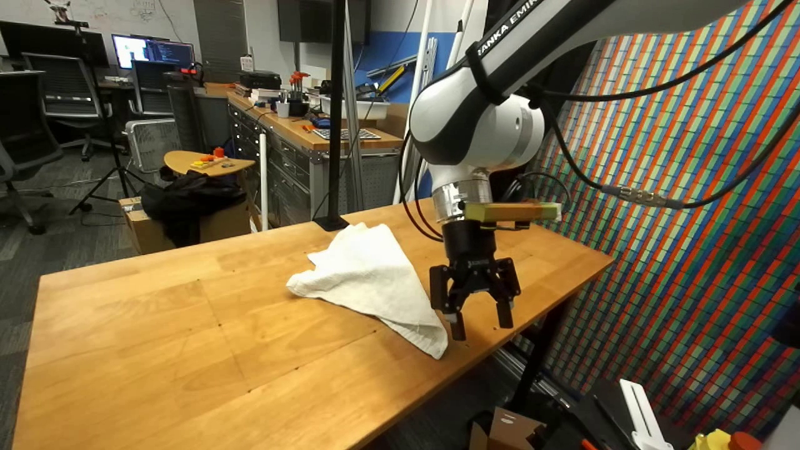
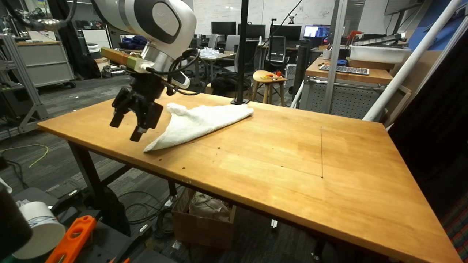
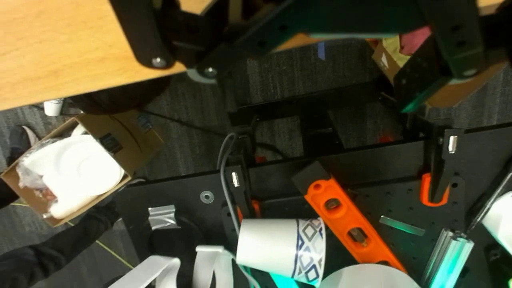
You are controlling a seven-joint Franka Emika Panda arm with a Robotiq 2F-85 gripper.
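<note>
A white cloth (image 1: pixel 367 274) lies crumpled on the wooden table (image 1: pixel 150 352), with one pointed corner reaching toward the table's edge. In the second exterior view the same cloth (image 2: pixel 197 122) spreads away from beside the arm. My gripper (image 1: pixel 481 330) hangs above the table near that pointed corner, apart from the cloth. Its fingers are open and nothing is between them. From the other side, the gripper (image 2: pixel 125 131) appears tilted over the table's near edge. The wrist view shows dark fingers (image 3: pixel 144 33) across the top; the cloth is outside that view.
Past the table edge, the wrist view shows a cardboard box (image 3: pixel 120 139), a patterned paper cup (image 3: pixel 283 247) and an orange level (image 3: pixel 355 225) lower down. A black post (image 1: pixel 339 112) stands at the table's far edge. Much of the tabletop is bare.
</note>
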